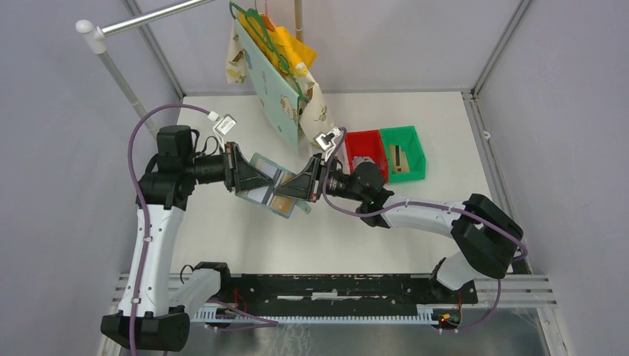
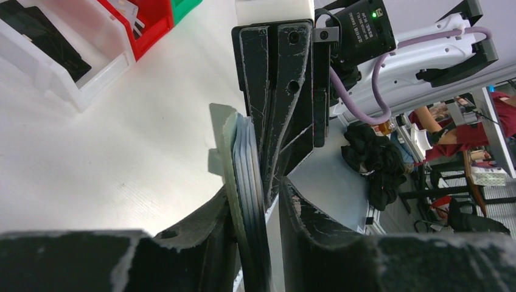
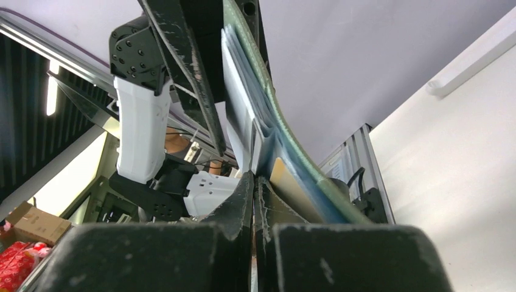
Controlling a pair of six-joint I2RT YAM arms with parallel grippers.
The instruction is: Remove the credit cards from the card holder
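A pale green card holder with clear sleeves and cards hangs tilted above the table between both grippers. My left gripper is shut on it; in the left wrist view its layered edge rises from between the fingers. My right gripper is shut, its fingertips at the sleeves' edge, where a tan card shows in the right wrist view. I see nothing clearly between the right fingers.
Red and green bins stand at the back right. A rack with hanging cloths is at the back. The white table is clear in front.
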